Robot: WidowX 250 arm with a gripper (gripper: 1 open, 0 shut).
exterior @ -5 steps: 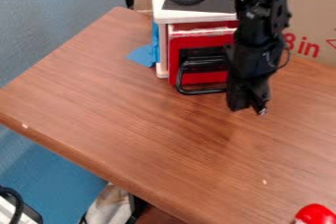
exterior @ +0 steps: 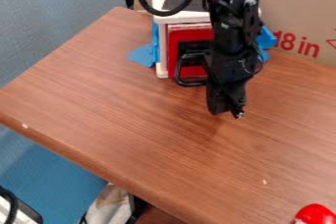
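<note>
The black robot gripper (exterior: 230,107) points down over the wooden table (exterior: 118,130), in front of a red box (exterior: 179,43) with a white upper part and a black bar handle (exterior: 184,81). Whether its fingers are open or shut is too small to tell. A blue cloth-like item (exterior: 144,55) shows at the box's left, with more blue behind the arm on the right.
A cardboard box (exterior: 302,17) stands behind at the right. A red object (exterior: 315,215) sits at the lower right corner. The table's left edge borders a blue-grey area. The middle and front of the table are clear.
The arm and gripper have moved left and slightly down from near the box's right side, uncovering more blue at the right.
</note>
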